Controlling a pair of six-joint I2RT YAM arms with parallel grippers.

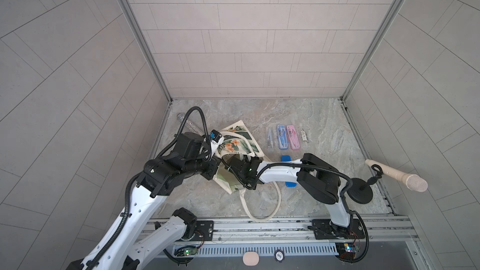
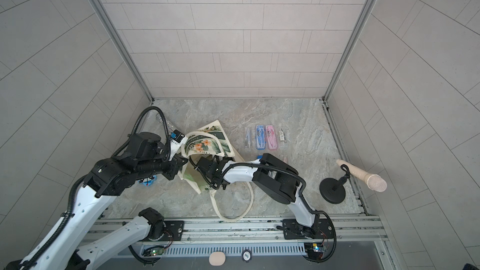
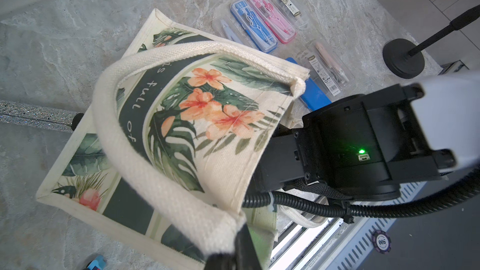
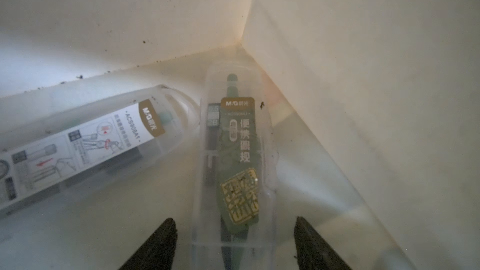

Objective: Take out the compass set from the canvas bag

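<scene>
The canvas bag (image 3: 130, 195), printed with leaves and orange flowers, lies with its mouth toward the right arm. At the base of one handle, my left gripper is shut on the bag's edge. Inside the bag, a clear-cased compass set (image 4: 232, 160) with a green label points toward the corner. My right gripper is open around its near end, one finger (image 4: 155, 247) on each side with gaps between. A second clear case (image 4: 85, 145) with a white label lies slanted to the left. From above, the right fingertips are hidden in the bag.
Outside the bag stand blue (image 1: 283, 137) and pink (image 1: 293, 137) cases in a row with clear ones. A blue box (image 3: 312, 92) is partly covered by the right arm. A glittery rod (image 3: 37, 115) lies behind the bag. A black-based stand (image 1: 361, 190) is at far right.
</scene>
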